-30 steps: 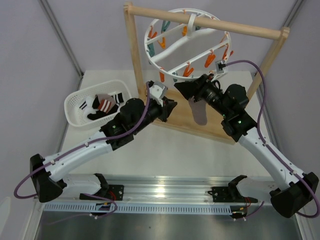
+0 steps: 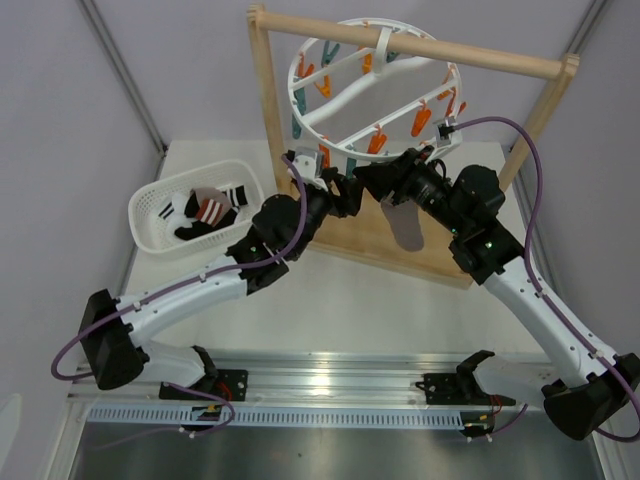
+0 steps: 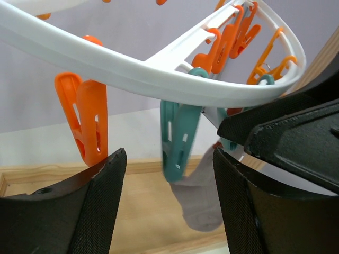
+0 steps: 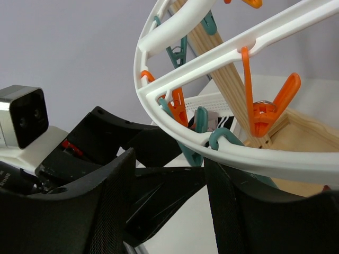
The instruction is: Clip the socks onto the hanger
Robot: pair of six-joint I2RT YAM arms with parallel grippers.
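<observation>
A grey sock [image 2: 405, 222] hangs below the front right of the white round hanger [image 2: 340, 140]; in the left wrist view the grey sock [image 3: 198, 201] is behind the clips. My left gripper [image 2: 340, 195] is at the hanger's front, fingers apart either side of a teal clip [image 3: 179, 137], with its lower end seen between them. My right gripper [image 2: 385, 175] stands open beside it, at the rim by teal clips [image 4: 228, 140], its black fingers reaching close to the left gripper.
A white basket [image 2: 150, 220] with several socks sits at the left. The wooden frame [image 2: 490, 55] holds the hanger over a wooden base. The front of the white table is clear.
My left gripper has risen toward the hanger rim and the teal clip, closer to my right gripper. The right arm has shifted slightly to the right.
</observation>
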